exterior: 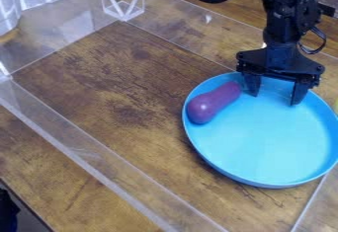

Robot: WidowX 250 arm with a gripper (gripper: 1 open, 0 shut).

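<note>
The black robot gripper [280,70] reaches down from the top right over the back part of a blue round plate [264,145]. Its fingertips are low at the plate's back rim, and they are open. A purple eggplant-like toy [211,102] lies on the plate's left side, apart from the gripper.
The wooden table [93,83] is clear to the left of the plate. Clear plastic walls run along the back, left and front. A dark object [11,216] sits at the lower left edge.
</note>
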